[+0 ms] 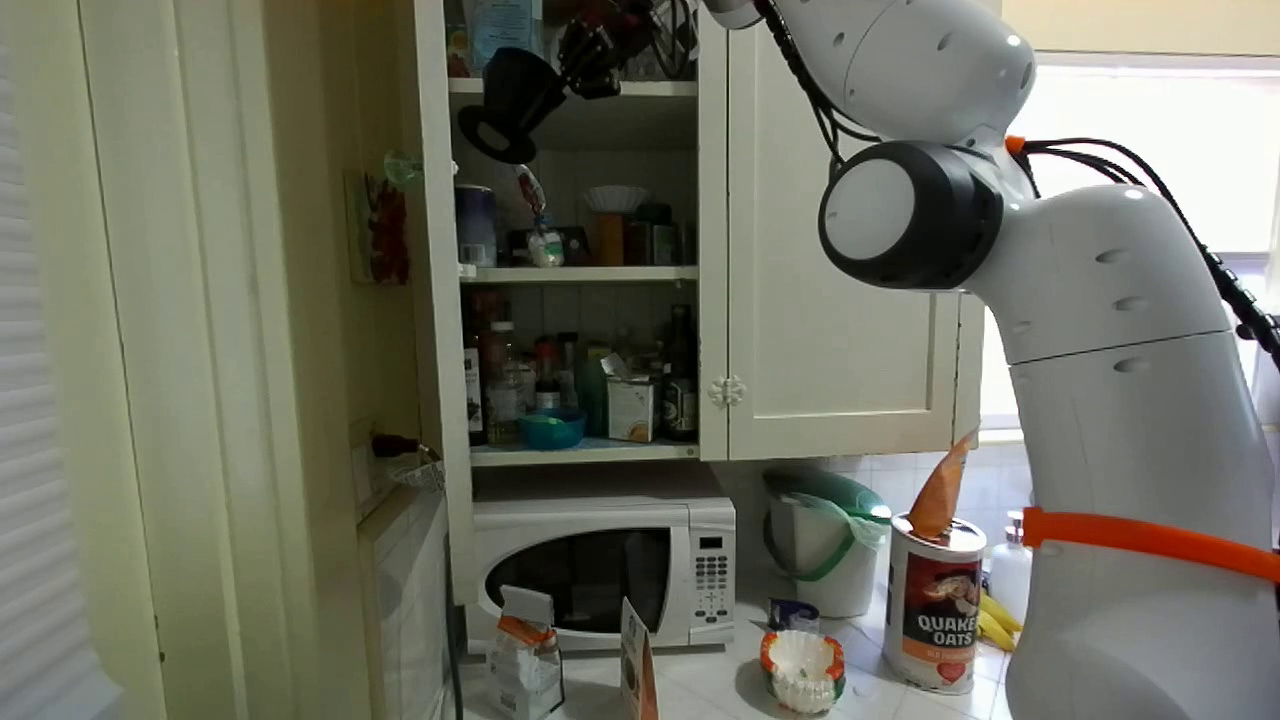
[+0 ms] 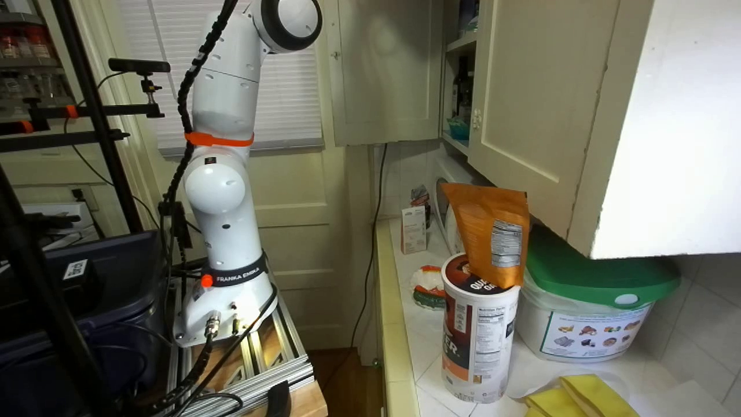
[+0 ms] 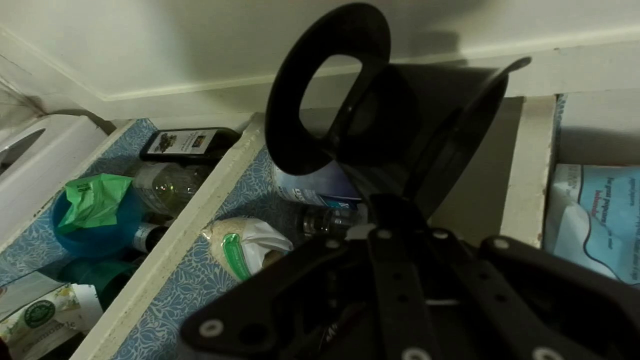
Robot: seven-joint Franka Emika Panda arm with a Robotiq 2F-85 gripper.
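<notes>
A black cone-shaped dripper [image 1: 521, 98] with a round flange hangs tilted in front of the open cupboard, near the upper shelf. My gripper [image 1: 569, 82] is shut on it. In the wrist view the dripper [image 3: 420, 114] reaches up from the fingers, its ring-like base at the left and its wide mouth to the right. Dark parts overlap where the gripper meets it, so the exact place of contact is hard to make out. In exterior view 2 neither the gripper nor the dripper shows.
Below the dripper, the middle shelf [image 1: 576, 275] holds a blue canister [image 1: 476, 226], a tied bag [image 1: 546, 246] and white paper filters [image 1: 617, 198]. Bottles and a blue bowl [image 1: 552, 428] crowd the lower shelf. The closed cupboard door [image 1: 840, 348] stands at the right.
</notes>
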